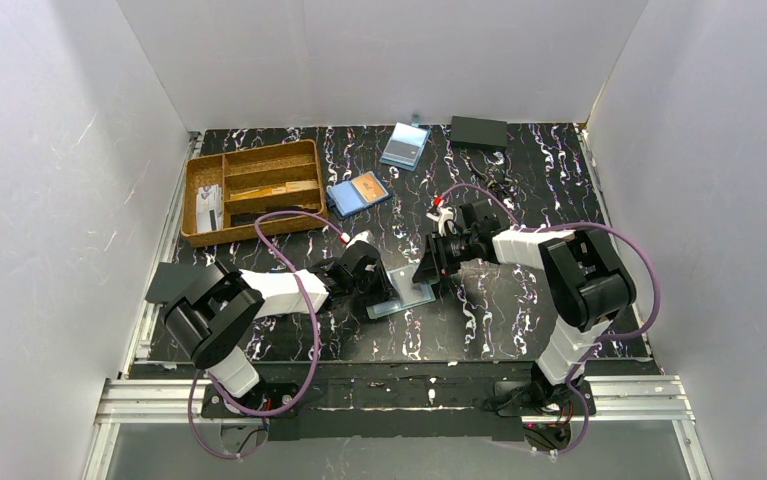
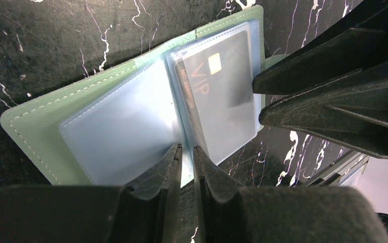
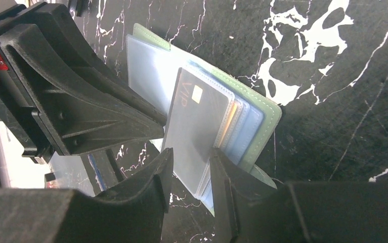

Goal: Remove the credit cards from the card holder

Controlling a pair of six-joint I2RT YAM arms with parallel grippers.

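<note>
An open card holder (image 1: 404, 300) with green, stitched covers and clear sleeves lies on the marble surface between my grippers. Its sleeve stack holds a grey VIP card (image 2: 219, 96), with an orange edge behind it (image 3: 228, 121). My left gripper is at the sleeve stack's inner edge, its tips close together on that edge. My right gripper has its tips at the sleeve stack, slightly apart with the card sleeve between them. Each gripper also shows large in the other's wrist view, over the holder.
A wooden compartment box (image 1: 269, 160) stands at back left. Two blue holders (image 1: 357, 193) and a dark block (image 1: 478, 133) lie at the back. A dark pad (image 1: 171, 282) lies at left. The front right is clear.
</note>
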